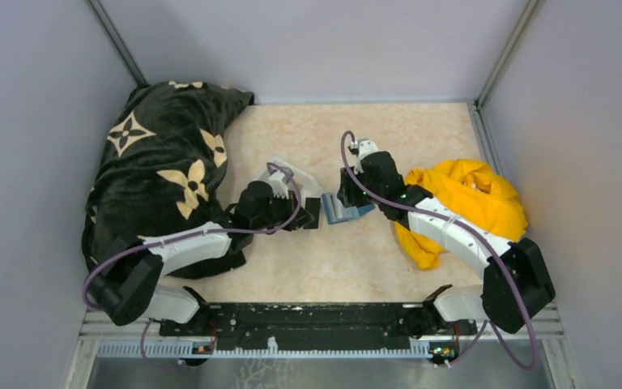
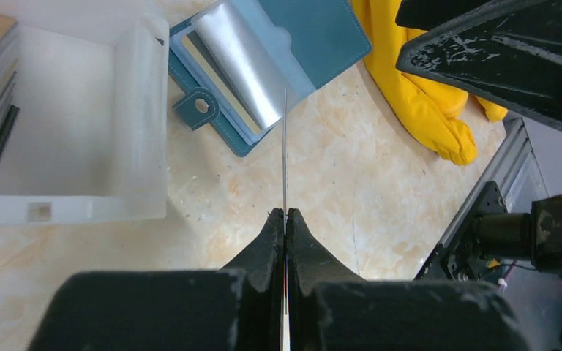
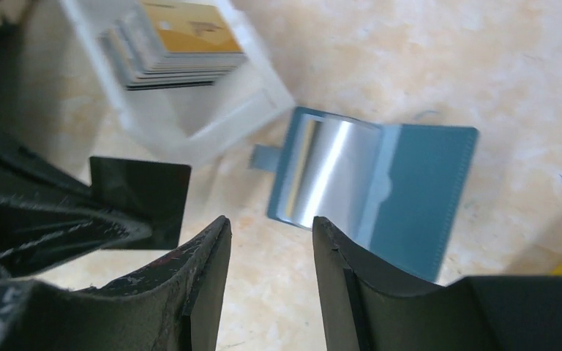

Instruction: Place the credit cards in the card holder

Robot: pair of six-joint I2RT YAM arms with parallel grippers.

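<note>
A black card (image 1: 313,213) stands out from my left gripper, which is shut on it; the left wrist view has it edge-on as a thin upright line. In the right wrist view the same card (image 3: 162,199) shows its dark face, left of the card holder. The blue card holder (image 3: 428,190) lies spread on the table with a silvery sleeve and a pale card edge in it. My right gripper is open above the holder's near side, nothing between its fingers. Several more cards (image 3: 190,33) stand stacked in the white box.
The white box (image 2: 140,117) sits left of the holder, close to the left arm. A yellow cloth (image 1: 470,203) lies at the right, a dark patterned cushion (image 1: 162,154) at the left. Bare table shows at the front and back.
</note>
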